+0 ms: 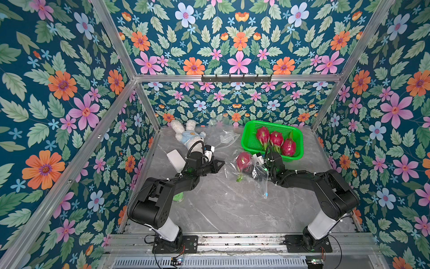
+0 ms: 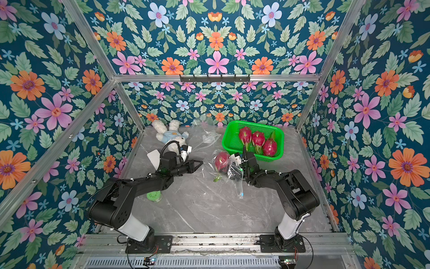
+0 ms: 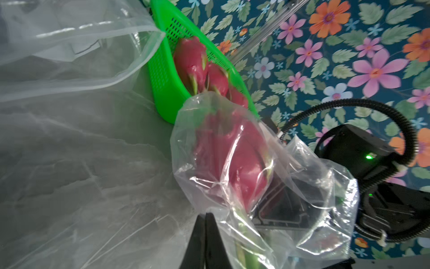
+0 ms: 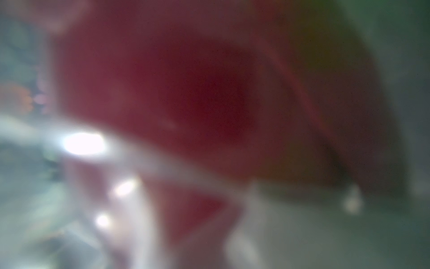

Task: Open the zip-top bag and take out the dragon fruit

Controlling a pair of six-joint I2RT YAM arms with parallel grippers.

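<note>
A dragon fruit [image 1: 243, 161] inside a crumpled clear zip bag [image 2: 235, 174] is at the middle of the table, at my right gripper [image 1: 264, 165]; in the right wrist view fruit and plastic blur across the whole frame, hiding that gripper's fingers. My left gripper [image 1: 217, 165] is shut, to the left of the bag, with nothing visible between its fingertips in the left wrist view, where the bagged fruit [image 3: 228, 157] fills the middle.
A green basket [image 1: 250, 143] with several dragon fruits stands at back right. Another clear bag [image 2: 203, 136], a plush toy [image 2: 170, 134], a white box [image 2: 153, 159] and a green item [image 2: 153, 196] lie left. The front middle is clear.
</note>
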